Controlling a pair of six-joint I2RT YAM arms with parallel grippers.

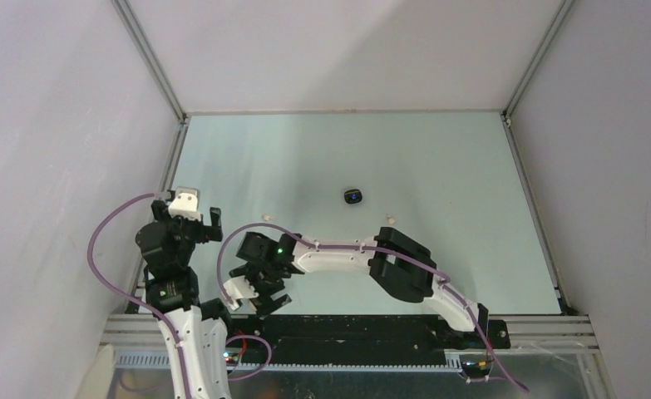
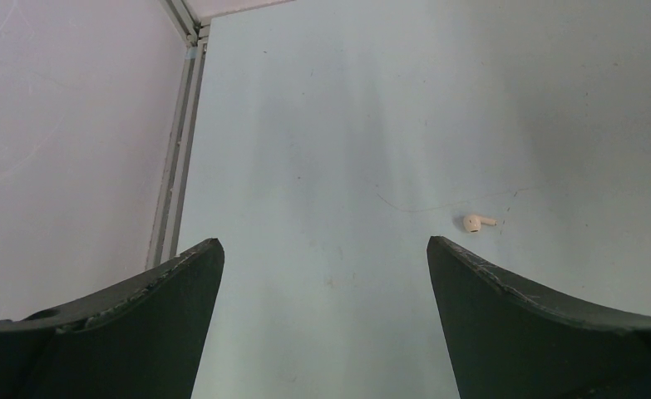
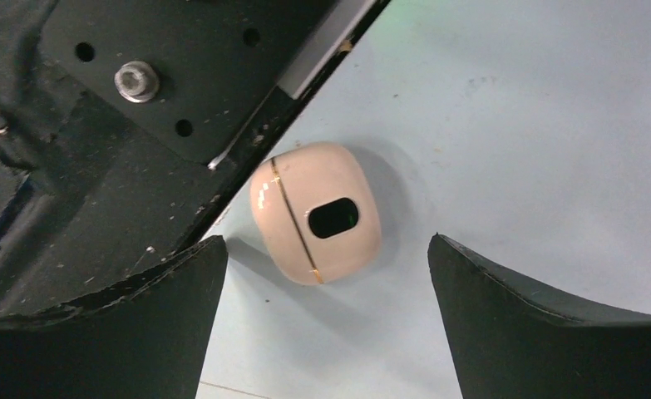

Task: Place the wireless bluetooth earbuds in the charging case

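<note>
A closed pinkish-cream case (image 3: 315, 218), with a seam line and a dark oval window, lies on the table near its front edge in the right wrist view. My right gripper is open over it, the case showing beyond and between its fingertips without visible contact. In the top view the right arm hides this case. One pale earbud (image 1: 268, 217) lies left of centre, and a second pale one (image 1: 390, 219) right of centre. The left gripper stands open and empty at the table's left side; an earbud (image 2: 476, 222) lies ahead of it to the right.
A small black object (image 1: 352, 196) with a blue spot sits at mid-table. The right forearm (image 1: 338, 256) stretches across the front of the table. In front of the front edge runs a black rail (image 3: 64, 208), close beside the cream case. Much of the rear table is clear.
</note>
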